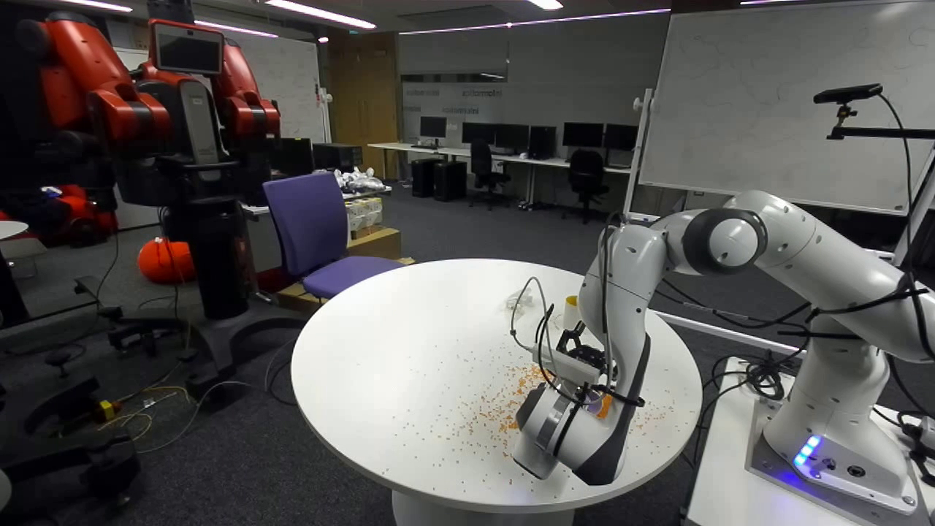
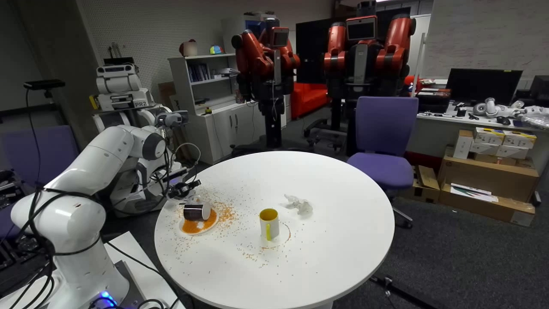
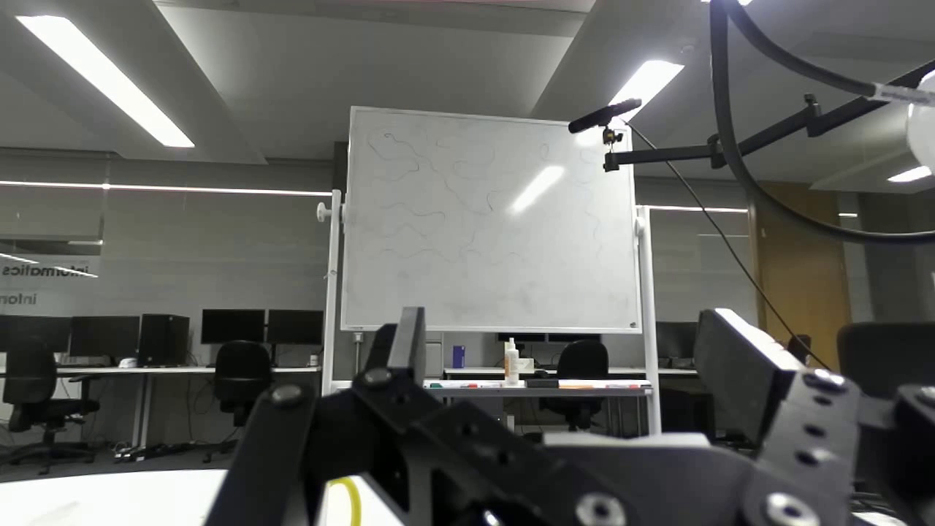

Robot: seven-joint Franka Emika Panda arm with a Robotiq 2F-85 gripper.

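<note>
My gripper stands open in the wrist view, nothing between its wide-apart fingers. In exterior view 2 the gripper (image 2: 191, 187) is at the table's left side, just behind and above a dark mug (image 2: 193, 212). That mug lies on its side, its pale opening facing right, on a white plate (image 2: 188, 231) spread with orange grains. Whether gripper and mug touch cannot be told. A white mug (image 2: 267, 228) with a yellow inside and handle stands upright further right. In exterior view 1 my arm mostly hides the plate and dark mug.
Orange grains (image 2: 226, 213) are scattered around the plate and across the round white table (image 2: 339, 242). Crumpled clear plastic (image 2: 299, 205) lies behind the white mug. The table's right side is clear. A purple chair (image 2: 383, 167) stands close to its far edge.
</note>
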